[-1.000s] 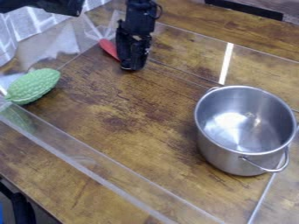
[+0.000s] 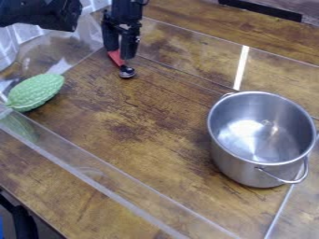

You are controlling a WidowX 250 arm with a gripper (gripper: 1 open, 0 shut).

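Note:
My gripper (image 2: 121,42) hangs at the top left of the camera view, dark, above a red object (image 2: 116,58) with a dark, shiny end that lies on the wooden table (image 2: 149,140). Whether the fingers are open or shut, or touch the red object, is too small and dark to tell.
A large steel pot (image 2: 259,140) with side handles stands at the right. A green bumpy oval object (image 2: 35,91) lies at the left. Clear plastic edges run along the table's sides. The middle of the table is clear.
My gripper has moved up and to the left, away from the middle, uncovering more of the red object's dark end.

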